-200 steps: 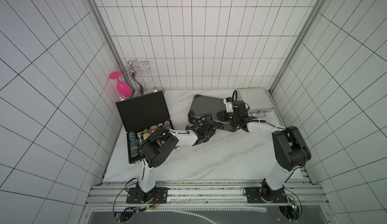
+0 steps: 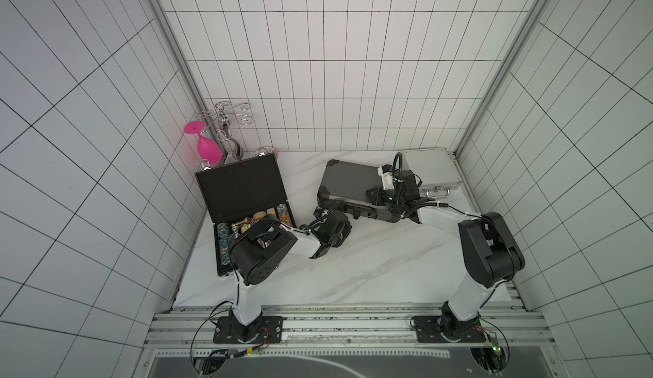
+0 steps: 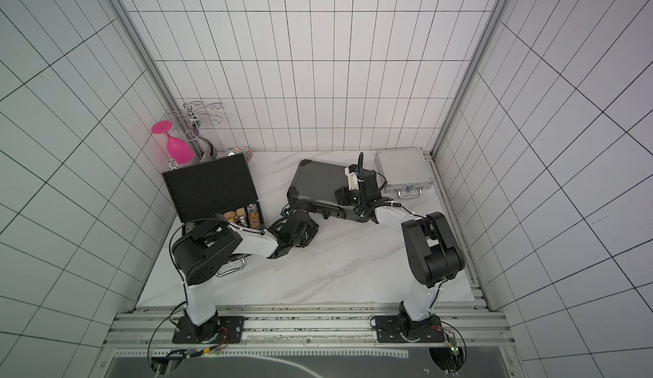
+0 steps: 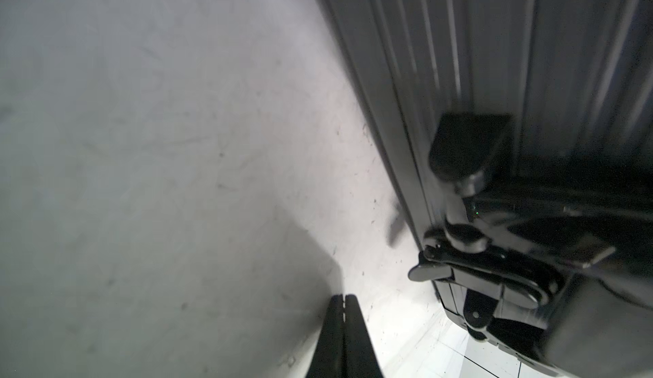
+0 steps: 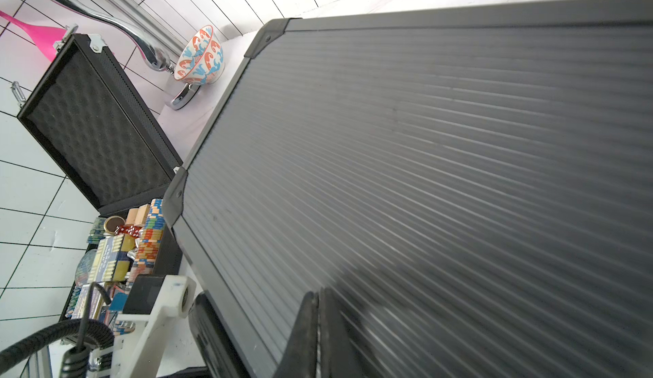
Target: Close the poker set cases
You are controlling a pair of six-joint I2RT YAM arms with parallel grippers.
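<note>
A dark grey ribbed case (image 2: 352,178) lies in the middle with its lid down. My right gripper is shut over that lid, its tips at or just above the surface; contact cannot be told. In the left wrist view, the case's front side (image 4: 408,99) shows a black handle and a latch (image 4: 483,279). My left gripper is shut in front of that side, over the white tabletop, apart from the latch and with nothing seen between its fingers. At the left a black case (image 2: 241,186) stands open, its chips and cards (image 5: 112,259) partly hidden by my left arm.
A closed silver case (image 3: 404,168) sits at the back right, beside the right arm. Behind the open case stand a chrome holder (image 2: 224,116) with a pink glass (image 2: 209,149) and a patterned bowl (image 5: 200,57). The front middle of the tabletop (image 2: 381,265) is free.
My left gripper has drawn left and towards the front, away from the grey case's middle, uncovering more of its front side. The right arm has stayed nearly still.
</note>
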